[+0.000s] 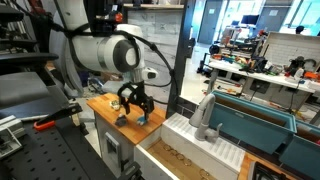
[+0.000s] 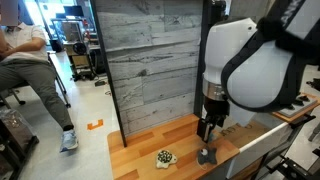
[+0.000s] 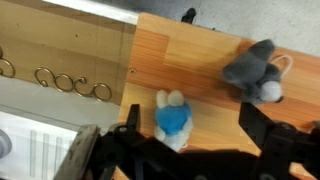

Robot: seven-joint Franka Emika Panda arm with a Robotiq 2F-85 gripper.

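Note:
A small blue-and-white plush toy (image 3: 172, 122) lies on the wooden board (image 3: 180, 60) in the wrist view, below my open gripper and nearer its left finger. A grey plush toy (image 3: 252, 70) rests farther up and to the right. In exterior view 1 my gripper (image 1: 138, 106) hangs over the board, with the blue toy (image 1: 142, 118) just beneath its right side and the grey toy (image 1: 121, 119) at the board's front. Exterior view 2 shows the grey toy (image 2: 206, 156) below the gripper (image 2: 207, 131); the blue toy is hidden there. Nothing is held.
Another small, pale toy (image 2: 165, 158) sits on the board, left of the grey one. Beside the board lies a white sink (image 1: 180, 163), with brass-coloured ring shapes (image 3: 75, 82) along its bottom. A grey panel (image 2: 158, 75) stands behind the board.

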